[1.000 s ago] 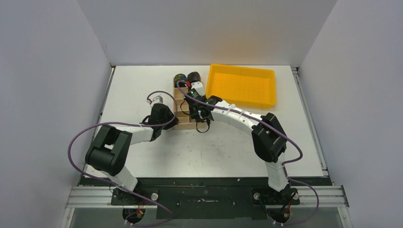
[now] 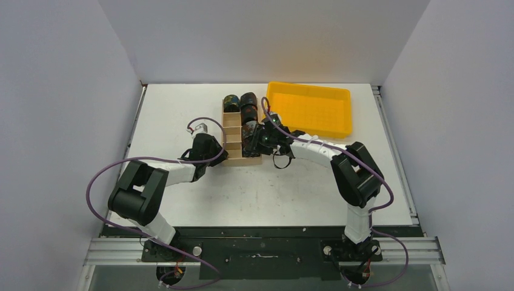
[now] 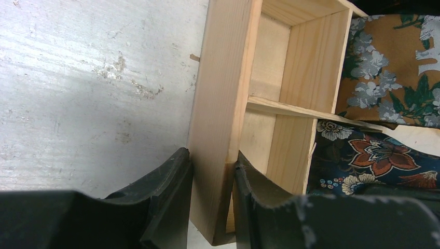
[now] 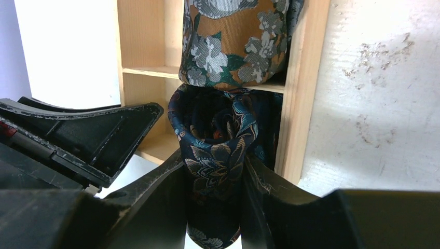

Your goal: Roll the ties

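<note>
In the left wrist view, my left gripper is shut on the outer side wall of the wooden box (image 3: 223,88), near its front corner. My right gripper pinches a fold of the dark blue floral tie (image 4: 207,140), which bulges up out of the front right compartment. Behind that one, a brown tie with grey flowers (image 4: 233,46) fills the neighbouring compartment. More rolled ties sit toward the far end of the box, among them a dark one (image 2: 248,99) and a green-patterned one (image 2: 231,103).
Several compartments along the left side stand empty. A yellow tray (image 2: 309,109), empty, lies at the back right. The white table (image 2: 242,200) is clear in front.
The right gripper and forearm have shifted rightward over the box's right column, uncovering more of the ties and empty compartments. The left arm has stayed in place.
</note>
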